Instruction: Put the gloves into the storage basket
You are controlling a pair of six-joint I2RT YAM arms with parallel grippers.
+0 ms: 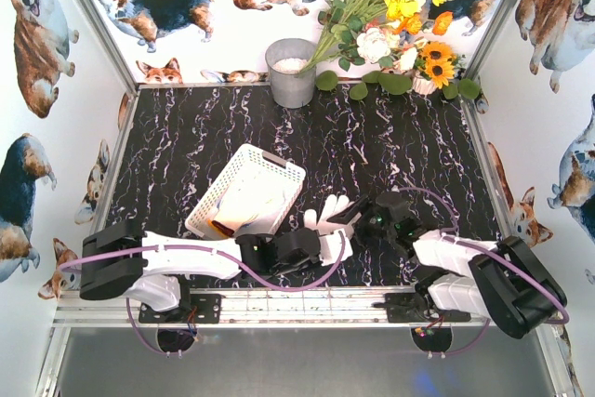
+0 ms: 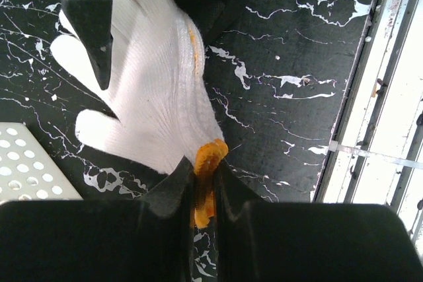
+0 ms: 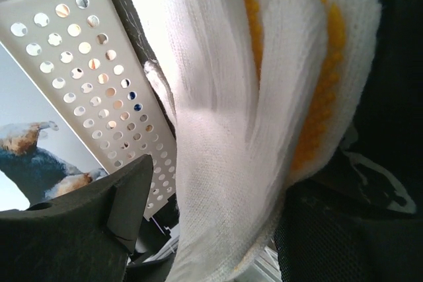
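Note:
A white knitted glove [image 2: 155, 64] with an orange cuff edge lies on the dark table, just right of the white storage basket [image 1: 296, 177]. In the left wrist view my left gripper is shut on the cuff's orange edge. My right gripper stands open around the glove, which passes between its fingers; a gap shows on one side. Yellow dots on the glove's palm side show in the right wrist view. Inside the basket lies white cloth [image 1: 251, 200] with an orange edge, partly folded; how many pieces cannot be told.
A grey bucket [image 1: 293, 86] stands at the back, with a bunch of flowers [image 1: 400, 16] right of it. The middle and back right of the table are clear. A metal rail [image 1: 279, 302] runs along the front edge.

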